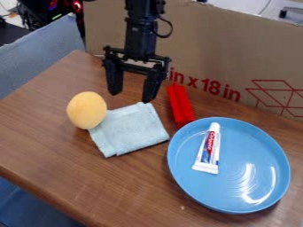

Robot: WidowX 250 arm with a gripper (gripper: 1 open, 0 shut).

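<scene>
The black gripper [133, 85] hangs open above the back of the table, with nothing between its fingers, over the area behind a folded light-blue cloth [128, 133]. A yellow round object [87, 110] sits at the cloth's left side. A red object [180, 104] lies right of the gripper. On the blue plate [249, 177] at the front right lies a white toothpaste tube [208, 148].
A cardboard panel [236, 62] stands along the back edge of the wooden table [95, 182]. The table's left and front-left parts are bare.
</scene>
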